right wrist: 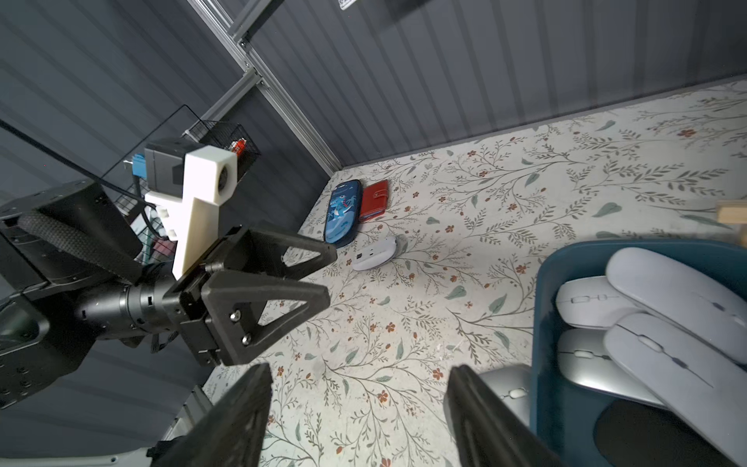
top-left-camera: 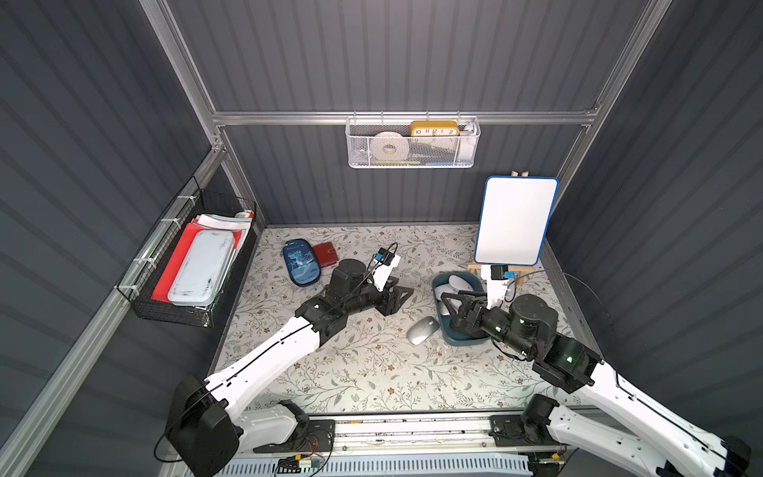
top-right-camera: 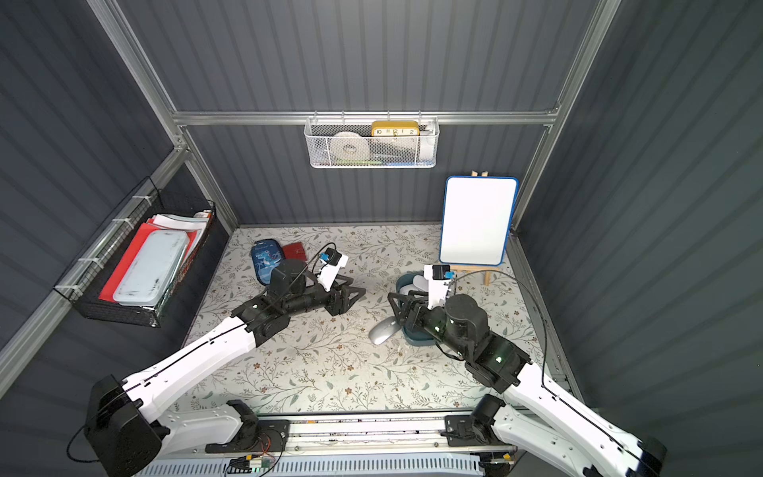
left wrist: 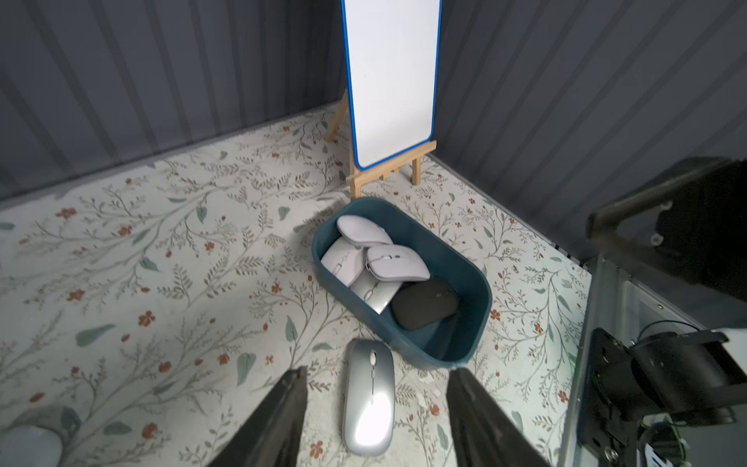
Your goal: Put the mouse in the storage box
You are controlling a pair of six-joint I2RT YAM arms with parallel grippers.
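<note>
A silver mouse point(left wrist: 369, 401) lies on the table outside the teal storage box point(left wrist: 327, 280), beside its near left side. The box holds several mice, white, silver and dark. A white mouse point(right wrist: 376, 253) lies further left near the red wallet. My left gripper hangs open above and behind the silver mouse, its fingers empty. Over the box's front, my right gripper is open, with nothing between its fingers.
A whiteboard point(top-left-camera: 516, 218) on a wooden easel stands behind the box. A blue pouch point(top-left-camera: 301, 262) and red wallet point(top-left-camera: 326, 254) lie at the back left. The table's middle back is clear.
</note>
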